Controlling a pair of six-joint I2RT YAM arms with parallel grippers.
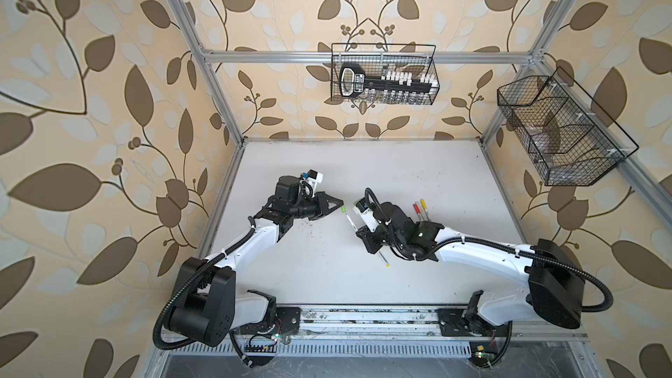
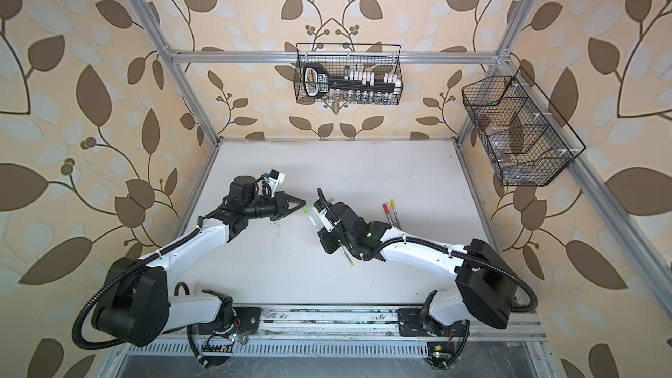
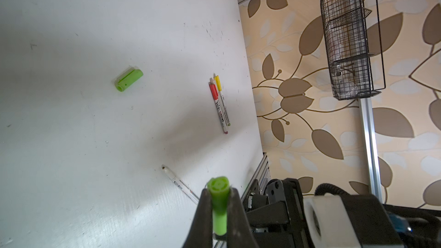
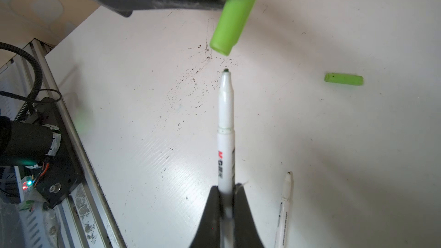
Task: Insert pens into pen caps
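A green pen cap (image 3: 219, 209) is pinched between the fingertips of my left gripper, which is shut on it. My right gripper is shut on a white pen (image 4: 226, 156) whose dark green tip points up. In the right wrist view the cap's lower end (image 4: 223, 41) appears just above the pen tip (image 4: 226, 69), a little to its left, with a narrow gap showing. Another green cap (image 4: 343, 79) lies loose on the table, and another uncapped white pen (image 4: 284, 211) lies there too.
Two capped markers, red (image 3: 214, 91) and yellow (image 3: 218, 83), lie side by side toward the table's right. Wire baskets (image 1: 383, 75) hang on the frame above the back edge and at the right. The table's far part is clear.
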